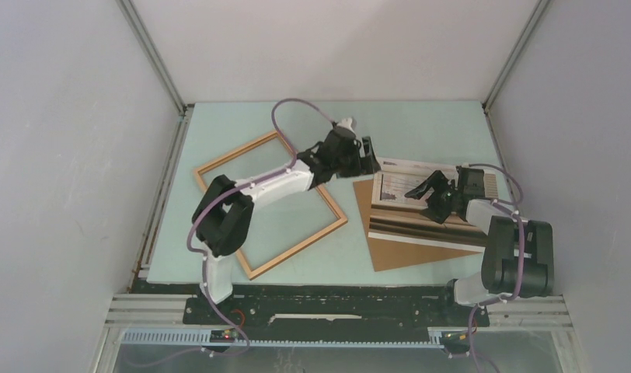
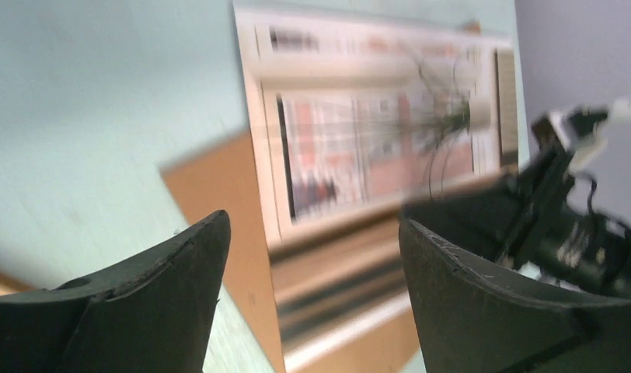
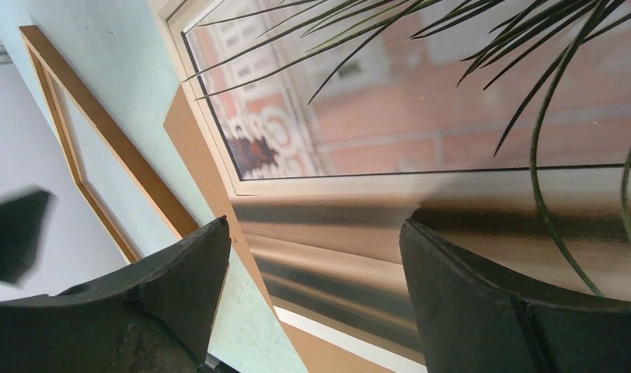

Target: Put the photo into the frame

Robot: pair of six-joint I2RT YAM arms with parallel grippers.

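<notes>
The photo (image 1: 394, 186), a picture of a plant before a wall with a pale border, lies at the right on a larger brown backing board (image 1: 363, 203). An empty light-wood frame (image 1: 297, 247) lies tilted at the left. My left gripper (image 1: 374, 155) stands open near the photo's upper left corner; its left wrist view shows nothing between the fingers. Over the photo's middle is my right gripper (image 1: 423, 206), its fingers (image 3: 444, 268) apart with nothing held. The right arm covers part of the photo's right side.
Side walls (image 1: 565, 148) bound the table left and right. The back of the pale tabletop (image 1: 421, 128) is clear. My left arm (image 1: 273, 189) crosses above the frame.
</notes>
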